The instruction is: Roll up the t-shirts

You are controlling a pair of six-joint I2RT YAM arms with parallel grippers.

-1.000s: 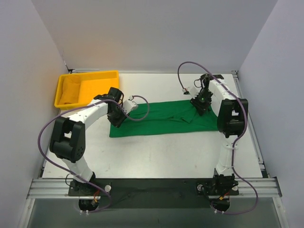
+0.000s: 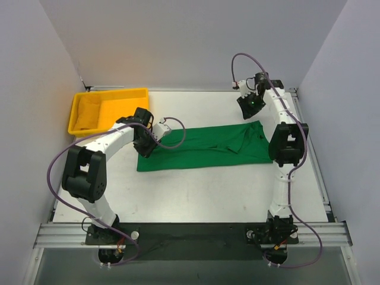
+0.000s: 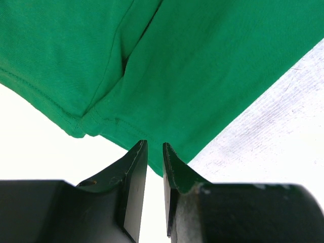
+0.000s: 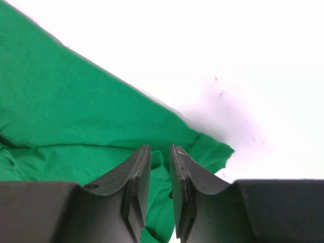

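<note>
A green t-shirt point(image 2: 193, 160) lies flattened across the white table, with a fold along its length and a bunched part at the right end. My left gripper point(image 2: 148, 148) hangs over the shirt's left end; in the left wrist view its narrowly parted fingertips point(image 3: 142, 152) are above a folded corner of the cloth point(image 3: 61, 101). My right gripper point(image 2: 249, 107) is raised behind the shirt's right end. In the right wrist view its fingers point(image 4: 136, 172) stand slightly apart above the bunched cloth point(image 4: 210, 149). Neither gripper visibly grips fabric.
A yellow bin point(image 2: 80, 122) with yellow contents sits at the back left, beside the left arm. The white table point(image 2: 196, 196) is otherwise bare in front of the shirt and along its back. Walls bound the workspace at the back and both sides.
My right gripper has moved back and up, away from the shirt's right end, uncovering the bunched cloth there. The left arm and the shirt look much the same.
</note>
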